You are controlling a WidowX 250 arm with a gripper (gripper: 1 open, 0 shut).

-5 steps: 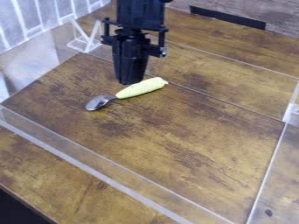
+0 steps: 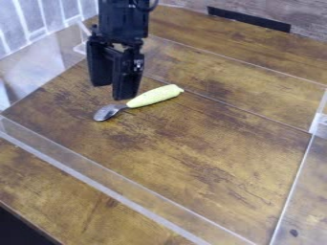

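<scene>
My black gripper point(image 2: 113, 84) hangs open at the upper left, its fingers pointing down just above and left of a spoon and a pale yellow corn cob. The spoon point(image 2: 107, 113) lies on the wooden surface with its bowl toward the lower left; its handle end meets or passes under the corn cob point(image 2: 155, 96), which lies diagonally just right of the gripper. Whether the two touch is unclear.
A clear plastic border runs round the wooden work area point(image 2: 217, 153), along the left, front and right. A white brick-patterned wall point(image 2: 29, 21) stands at the back left. The middle and right of the surface are free.
My gripper has moved down and a little left, and its fingers now show more separated. The spoon and corn cob look unchanged.
</scene>
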